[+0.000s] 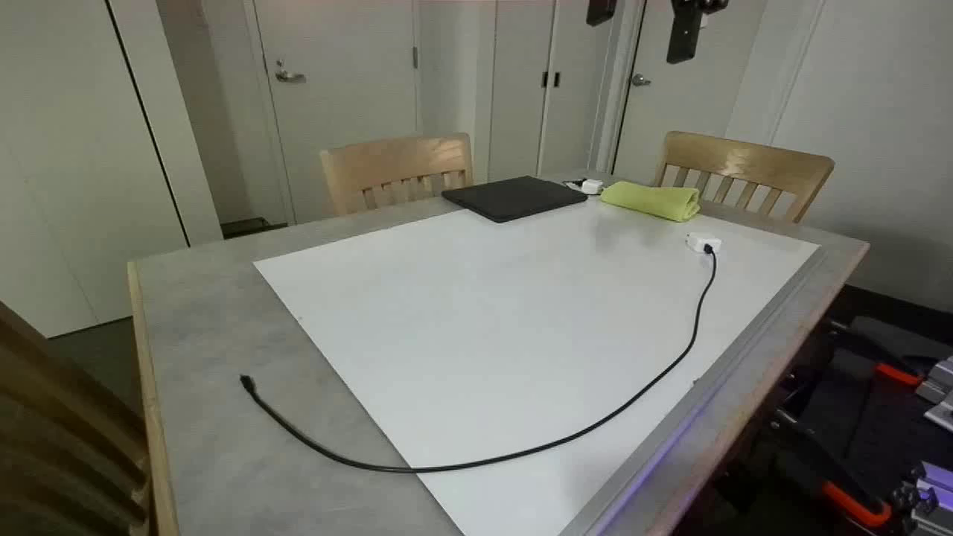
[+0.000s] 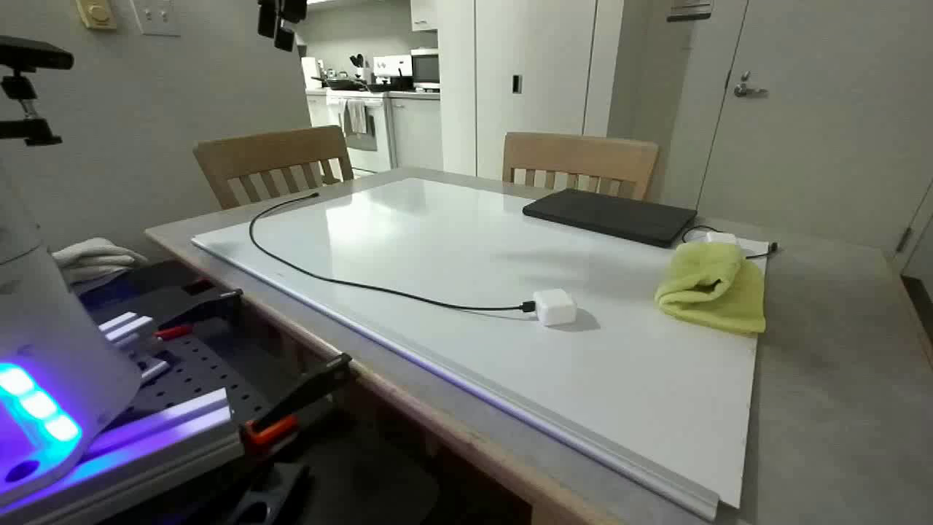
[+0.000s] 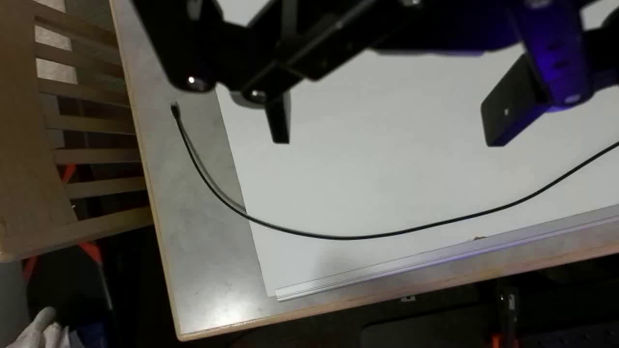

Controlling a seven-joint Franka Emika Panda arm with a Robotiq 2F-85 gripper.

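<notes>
My gripper hangs above the whiteboard, open, its fingers wide apart with nothing between them. In both exterior views only its tips show at the top edge. A black cable runs in a long curve across the board, its free plug end out on the bare table. At its other end it is plugged into a white charger block. A folded yellow-green cloth and a closed black laptop lie along the far side of the board.
A second white adapter with a dark cord sits between laptop and cloth. Wooden chairs stand round the grey table. Clamps hold the robot's mount by one table edge. The middle of the board is clear.
</notes>
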